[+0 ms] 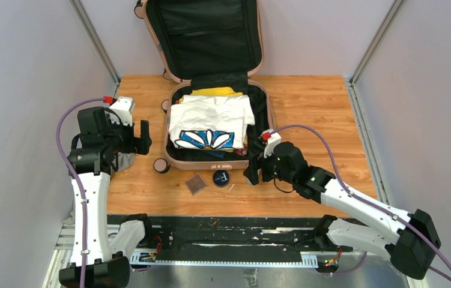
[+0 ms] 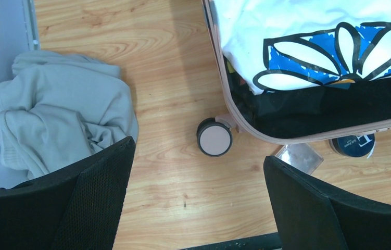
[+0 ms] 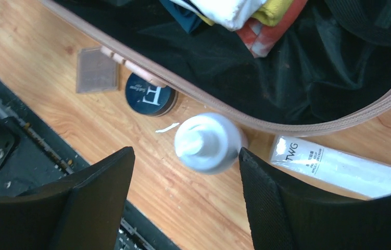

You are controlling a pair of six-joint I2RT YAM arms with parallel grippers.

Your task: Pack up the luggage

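The open suitcase [image 1: 180, 159] holds folded clothes, a white shirt with blue flower print [image 1: 209, 120] on top. In the right wrist view my right gripper has its fingers apart around a white bottle [image 3: 209, 142] at the suitcase's front edge; whether they touch it is unclear. My left gripper stands open above the left of the table, near a grey garment [image 2: 63, 109]. In front of the suitcase lie a round black tin [image 1: 221, 177], a clear square case [image 1: 196, 184] and a small round jar [image 2: 214, 139].
A white TWG box [image 3: 339, 166] lies right of the bottle. The wooden table [image 1: 313, 108] is clear at back right. Walls bound both sides, and the suitcase lid [image 1: 202, 36] stands up at the back.
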